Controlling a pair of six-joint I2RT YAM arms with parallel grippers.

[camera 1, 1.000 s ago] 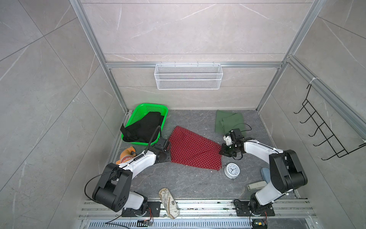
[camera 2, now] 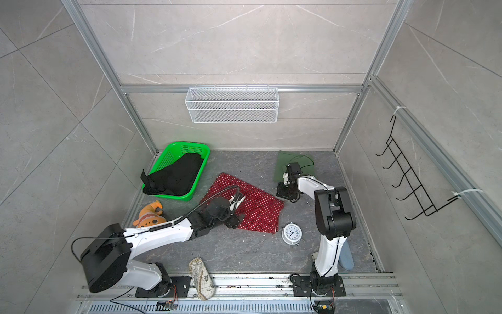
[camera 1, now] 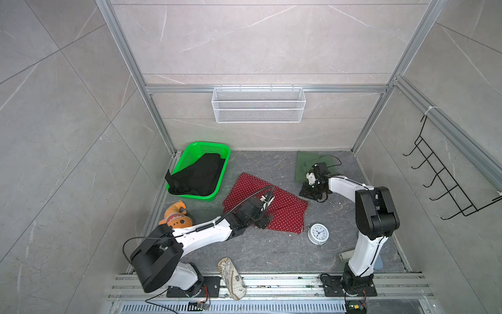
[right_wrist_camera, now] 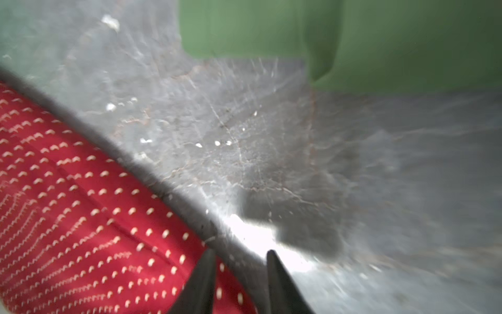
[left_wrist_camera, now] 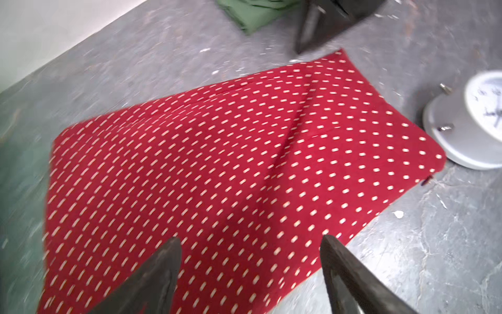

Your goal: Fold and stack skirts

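A red polka-dot skirt point(camera 1: 279, 204) lies spread, slightly creased, on the grey floor, also filling much of the left wrist view point(left_wrist_camera: 198, 172). My left gripper hangs over its near part, open with nothing between the fingers. My right gripper is low over the floor at the skirt's upper right edge, part open, its fingers blurred and empty. A folded green skirt point(camera 1: 308, 159) lies at the back right, just beyond the right gripper. Dark cloth point(camera 1: 196, 172) sits in a green basket point(camera 1: 211, 146) at the back left.
A white alarm clock point(camera 1: 318, 233) stands by the red skirt's lower right corner. An orange plush toy point(camera 1: 175, 219) lies at the left, partly behind the left arm, and a patterned cloth item point(camera 1: 230, 277) at the front edge. A wire shelf point(camera 1: 258, 104) hangs on the back wall.
My left gripper has moved right from beside the basket onto the red skirt. My right gripper has moved slightly toward the back, toward the green skirt.
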